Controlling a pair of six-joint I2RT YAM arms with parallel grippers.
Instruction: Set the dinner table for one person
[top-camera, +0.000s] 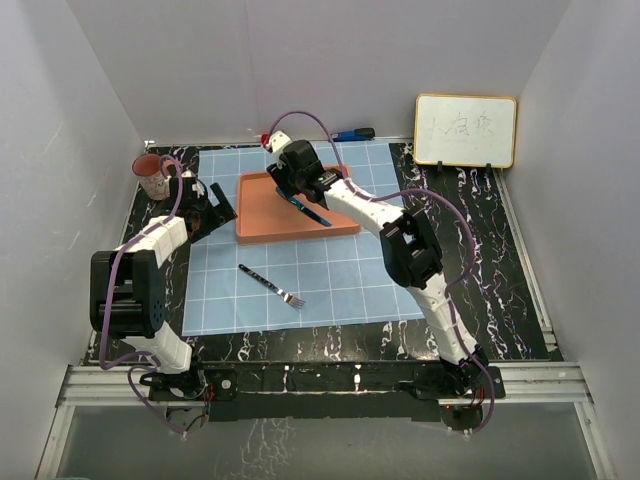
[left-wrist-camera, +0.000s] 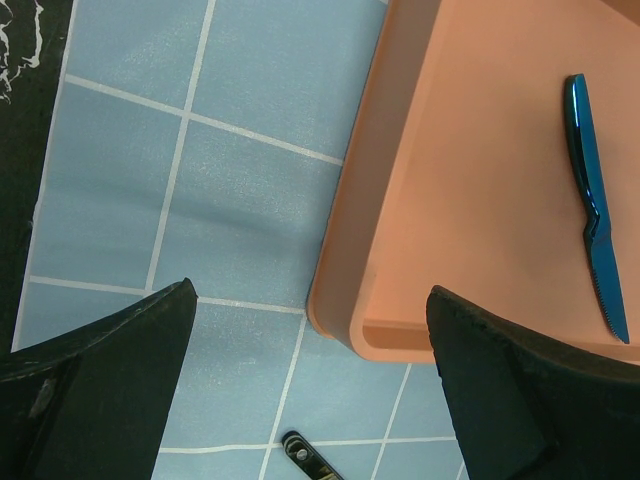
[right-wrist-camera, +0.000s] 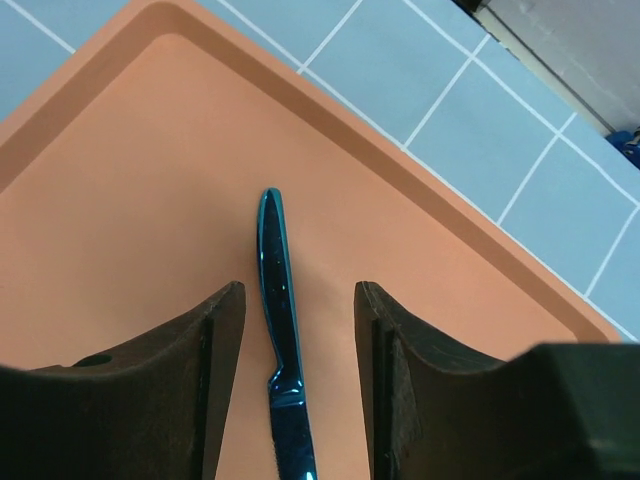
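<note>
A shiny blue knife (top-camera: 305, 208) lies flat inside the orange tray (top-camera: 241, 232), slanting across its floor. In the right wrist view the knife (right-wrist-camera: 283, 340) shows between and below the spread fingers of my right gripper, which is open and holds nothing. From above, that gripper (top-camera: 277, 180) hovers over the tray by the knife's far left end. My left gripper (top-camera: 223, 197) stands open and empty left of the tray, above the mat. A fork with a dark handle (top-camera: 262, 279) rests on the blue tiled mat (top-camera: 340, 290) in front of the tray.
A reddish patterned cup (top-camera: 150, 176) stands at the back left, near the left arm. A blue-handled tool (top-camera: 353, 134) lies along the back edge, and a whiteboard (top-camera: 465, 130) leans at the back right. The mat's front right is clear.
</note>
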